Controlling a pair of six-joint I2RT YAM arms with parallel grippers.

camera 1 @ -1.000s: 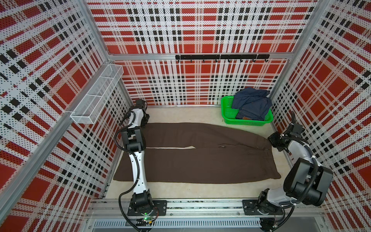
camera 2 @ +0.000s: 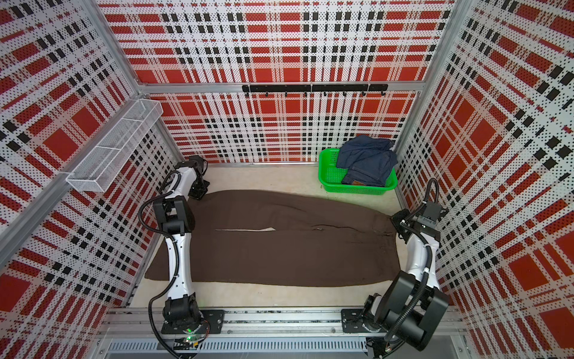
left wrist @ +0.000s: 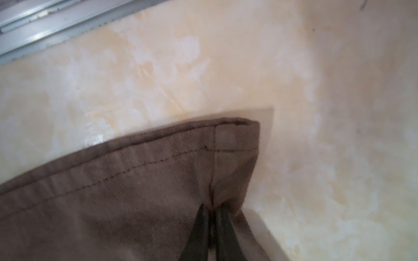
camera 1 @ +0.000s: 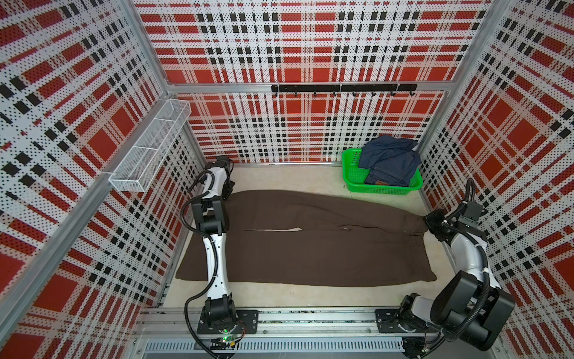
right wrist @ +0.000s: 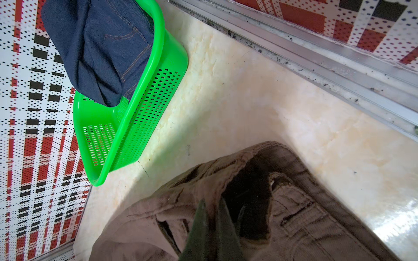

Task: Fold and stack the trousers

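Note:
The brown trousers (camera 1: 323, 257) lie lengthwise across the table, legs to the left and waist to the right. A narrow slit of table shows between the two legs. At the far left leg end, my left gripper has its fingertips close together on a pinched pleat of cloth just below the hem. The left arm covers part of the legs in both top views. My right gripper is shut on the waistband at the far right corner, where the waist opening (right wrist: 250, 200) gapes beside its fingers.
A green basket (camera 1: 382, 189) with dark blue trousers (camera 1: 391, 158) partly over its rim stands at the back right. A white wire rack (camera 1: 152, 146) hangs on the left wall. Bare table (camera 1: 287, 176) shows behind the brown trousers.
My right gripper has moved right and slightly nearer, and the waist has shifted right with it. The left gripper has moved slightly right. The slit between the legs looks shorter and narrower.

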